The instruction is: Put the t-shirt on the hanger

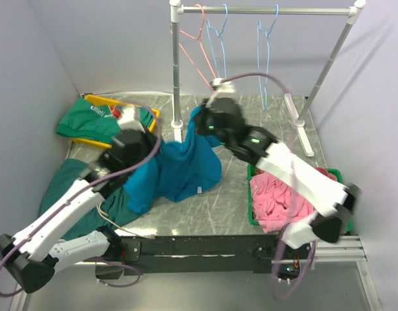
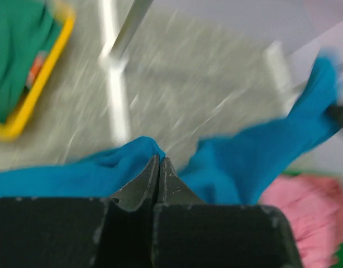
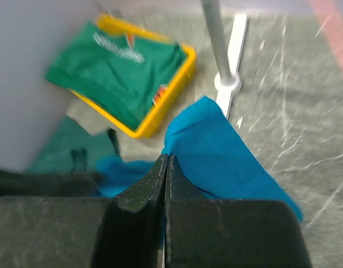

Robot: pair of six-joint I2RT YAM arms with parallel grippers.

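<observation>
A blue t-shirt (image 1: 179, 170) hangs between my two grippers, its lower part drooping over the grey table. My left gripper is shut on the cloth, which rises in a fold at its fingertips. Likewise, my right gripper is shut on another part of the shirt (image 3: 216, 151). In the top view the arms are blurred and hide the shirt's upper corners. On the rail at the back hang a pink hanger (image 1: 201, 40) and blue hangers (image 1: 222, 39), apart from the shirt.
A yellow bin (image 1: 95, 100) with green clothing stands at the left, a dark green garment (image 1: 63, 188) in front of it. The green basket (image 1: 251, 210) at the right holds pink cloth (image 1: 280, 197). The rack's metal rail (image 1: 290, 11) spans the back.
</observation>
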